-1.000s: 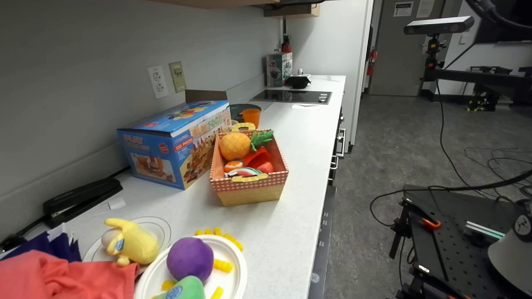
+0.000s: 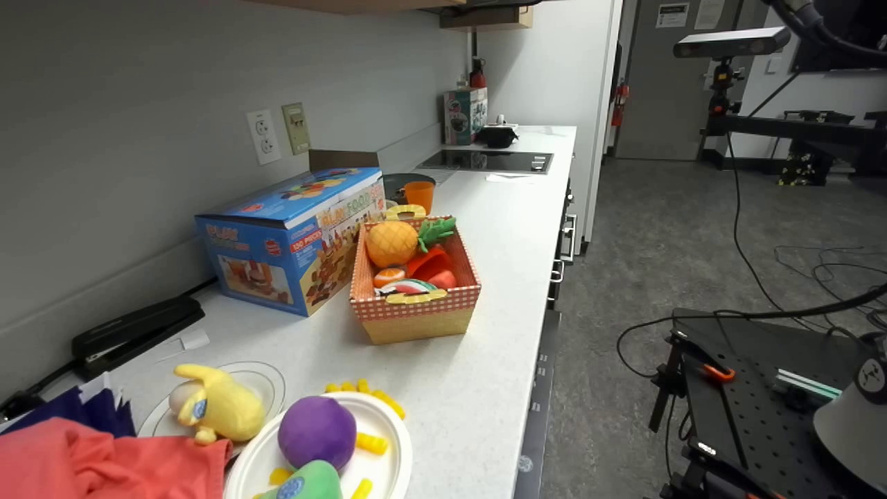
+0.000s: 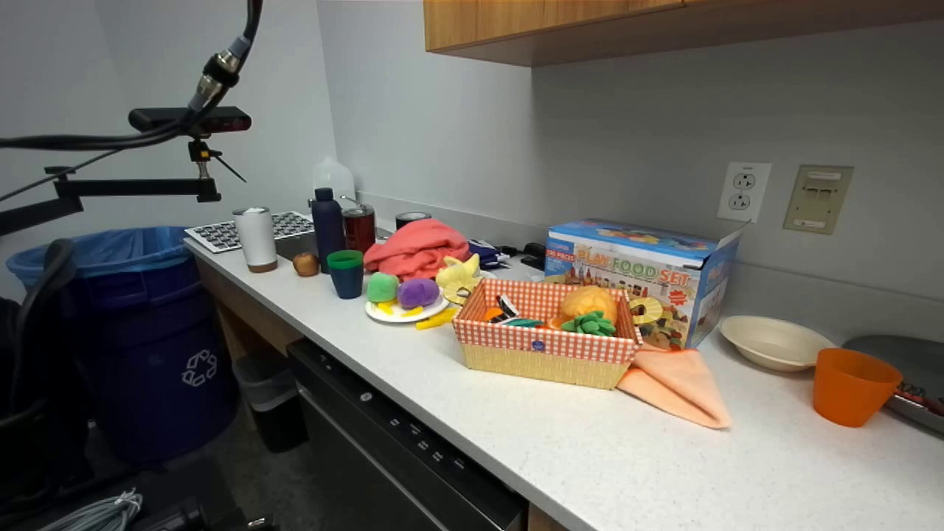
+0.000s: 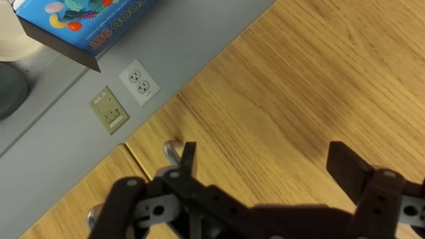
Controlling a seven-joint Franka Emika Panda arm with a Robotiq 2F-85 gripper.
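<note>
My gripper stands open in the wrist view, a wide gap between its two dark fingers and nothing in it. Beyond it are the wooden cabinet doors (image 4: 279, 91) with a metal handle (image 4: 172, 152) close behind the left finger. Neither exterior view shows the gripper. On the counter, a red-checked basket (image 2: 420, 327) holds a toy pineapple (image 2: 391, 244) and other play food. A white plate (image 2: 391, 466) carries a purple plush toy (image 2: 317, 432), a green one (image 2: 312, 484) and yellow pieces.
Behind the basket stands a blue play food box (image 2: 258, 254). An orange cup (image 3: 854, 386), a cream bowl (image 3: 774, 344) and a peach cloth (image 3: 679, 389) lie to one side. Overhead hangs the wooden cabinet (image 3: 619, 28). The counter's front strip is clear.
Only the cable at the upper right of exterior view 1 has shifted slightly. The counter objects stand where they were.
</note>
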